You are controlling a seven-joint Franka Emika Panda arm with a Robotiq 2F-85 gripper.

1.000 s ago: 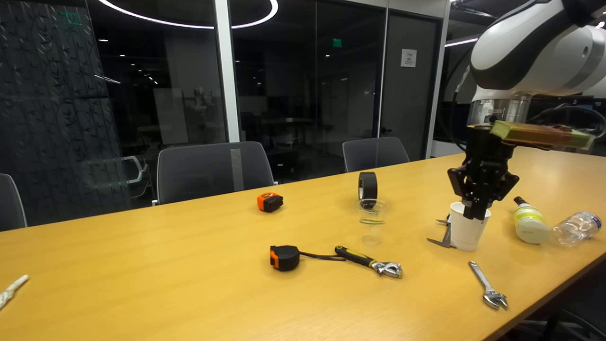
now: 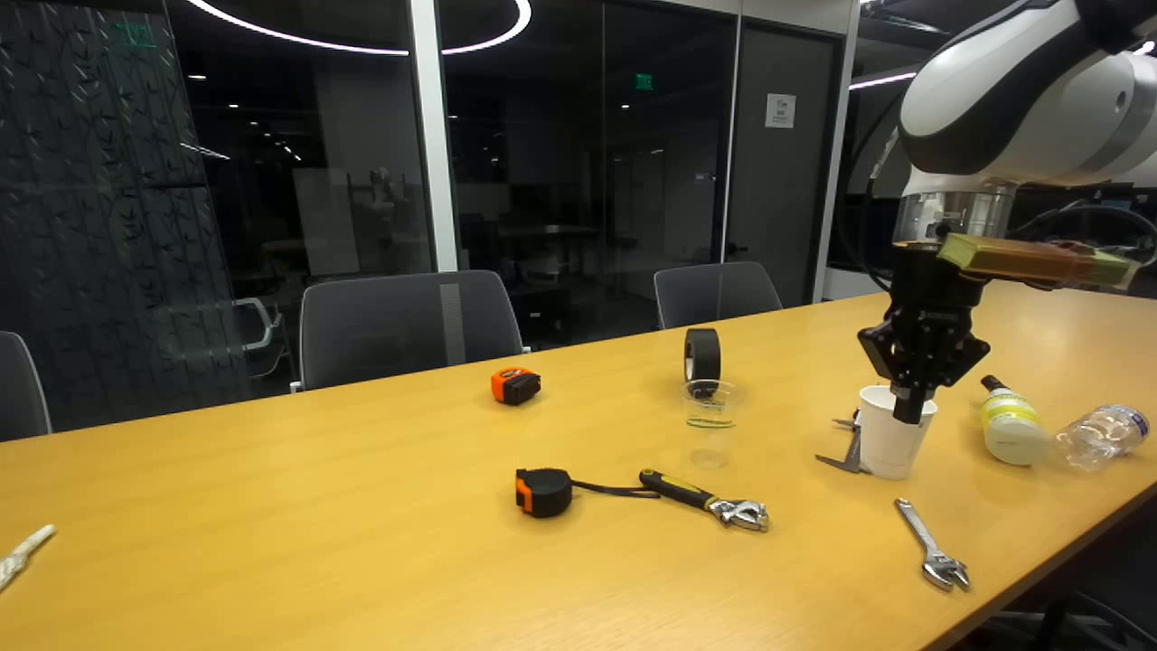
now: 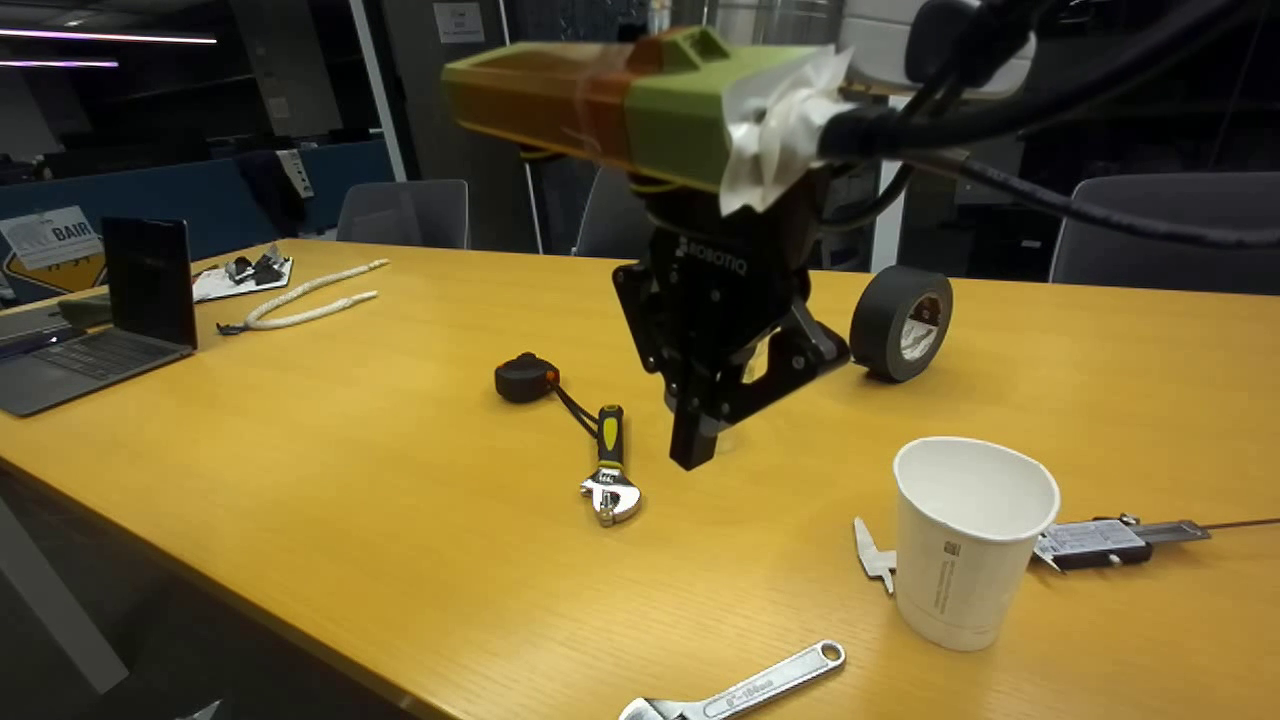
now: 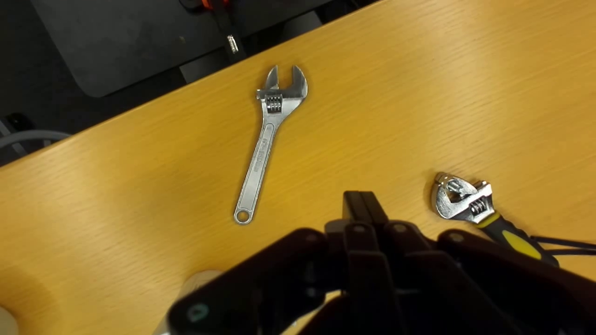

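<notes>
My gripper (image 3: 693, 450) is shut above the table, with nothing showing between its fingers. In the wrist view a plain silver wrench (image 4: 260, 150) lies to the upper left of the fingertips, and a wrench with a black and yellow handle (image 4: 475, 209) lies to their right. A white paper cup (image 3: 966, 546) stands upright; exterior view 2 shows it apart from the gripper, with its visible inside empty. Calipers (image 3: 1098, 542) lie on the table behind it, partly hidden by the cup. A black tape measure (image 2: 543, 493) rests by the black and yellow wrench.
A clear cup (image 2: 710, 423) and a black tape roll (image 2: 702, 360) stand farther back. An orange tape measure (image 2: 515, 386) sits at the far side. Two bottles, one yellow-labelled (image 2: 1011, 423) and one clear (image 2: 1101, 436), lie at the right. The table's left half is mostly clear.
The gripper has hardly shifted in exterior view 1. The objects on the table stay where they were.
</notes>
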